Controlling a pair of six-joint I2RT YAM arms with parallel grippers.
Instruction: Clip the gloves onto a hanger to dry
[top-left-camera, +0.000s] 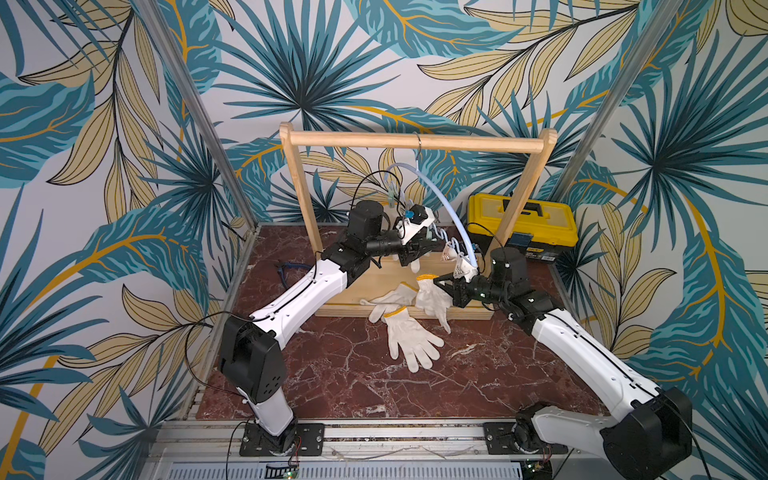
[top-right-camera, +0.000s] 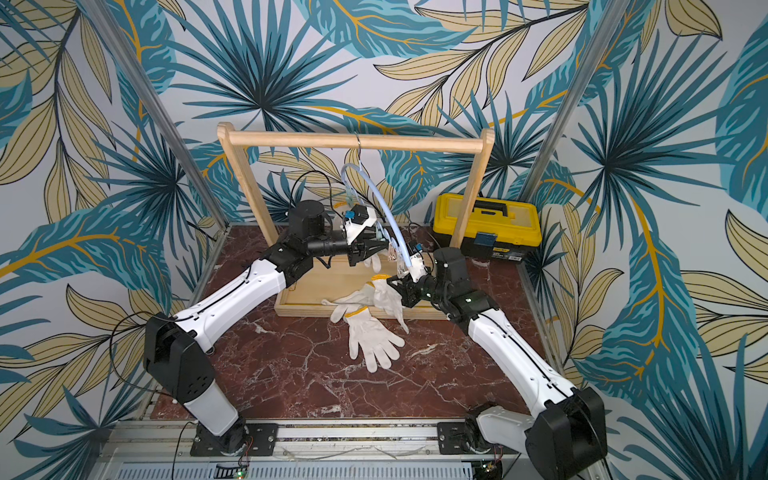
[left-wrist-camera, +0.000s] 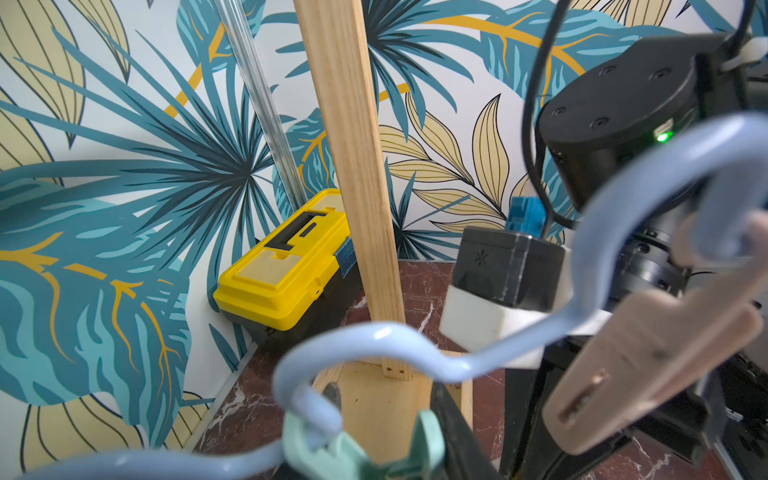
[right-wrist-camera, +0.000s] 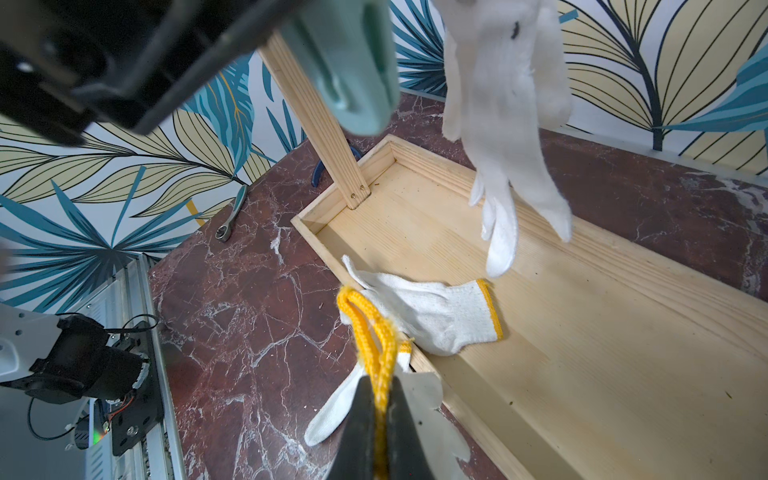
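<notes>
A pale blue hanger (top-left-camera: 441, 201) hangs from the wooden bar, its pegs around both grippers. My left gripper is shut on a mint-green peg (left-wrist-camera: 352, 460) of the hanger. The peg also shows close up in the right wrist view, beside the black left gripper. My right gripper is shut on the yellow cuff (right-wrist-camera: 369, 328) of a white glove (top-left-camera: 433, 299), which hangs below it. Two white gloves hang from the hanger above the tray. Another glove (right-wrist-camera: 448, 312) rests over the tray's front edge, and one more (top-left-camera: 412, 340) lies flat on the marble.
The wooden rack's bar (top-left-camera: 352, 140) spans above its shallow tray (right-wrist-camera: 592, 344). Behind its right post stands a yellow toolbox (top-left-camera: 528, 224). A beige peg (left-wrist-camera: 648, 360) dangles near the right arm. The front marble is clear at both sides.
</notes>
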